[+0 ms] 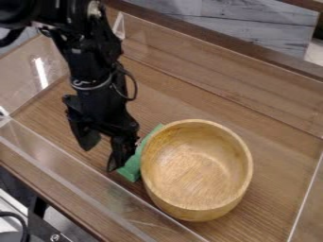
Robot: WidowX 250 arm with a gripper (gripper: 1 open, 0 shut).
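Observation:
My black gripper (104, 142) is low over the left middle of the wooden tray, its fingers pointing down beside a green object (131, 166). It stands open, with nothing seen held. The green object lies on the tray floor against the left side of a large tan wooden bowl (197, 180), partly hidden by the bowl and the gripper.
The wooden tray floor (228, 76) is clear behind and to the right of the bowl. A clear plastic edge runs along the front left, and a grey wooden wall stands at the back.

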